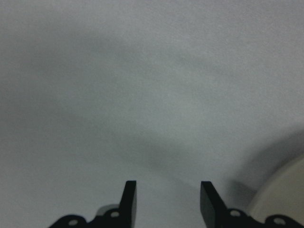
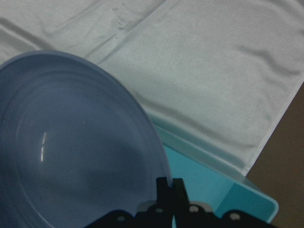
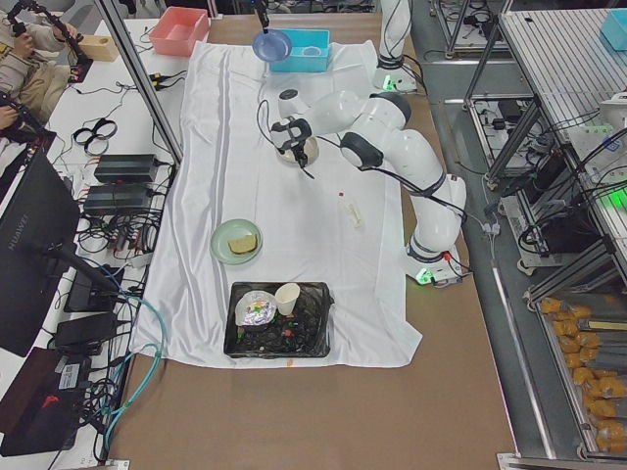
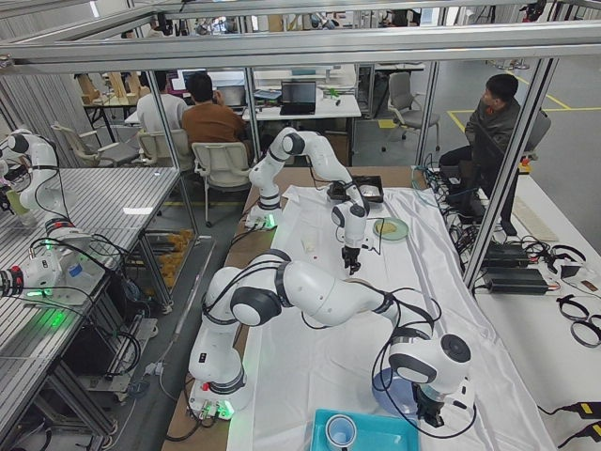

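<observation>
A blue bowl (image 2: pixel 80 137) is held at its rim by my right gripper, shut on it above the left edge of a turquoise bin (image 3: pixel 299 61) at the table's far end. My left gripper stands open low over the white cloth, nothing between its fingertips, beside a pale round dish (image 1: pixel 280 194); in the camera left view my left arm partly covers that dish.
A green plate (image 3: pixel 220 245) with a yellow piece lies midway on the cloth. A black tray (image 3: pixel 250 341) with a foil dish and white cup sits nearer. A pink bin (image 3: pixel 178 29) is off the cloth, far left.
</observation>
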